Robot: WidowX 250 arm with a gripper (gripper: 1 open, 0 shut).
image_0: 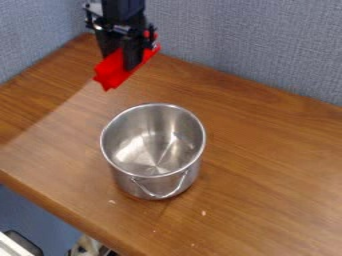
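My gripper is at the upper left, dark and shut on a red object, which it holds in the air over the wooden table, behind and left of a metal pot. The pot stands in the middle; it appears empty.
The wooden table is clear to the right and at the left. Speckled walls border the back. A blue surface lies beyond the table's edge at the lower left, with a dark and white object in the corner.
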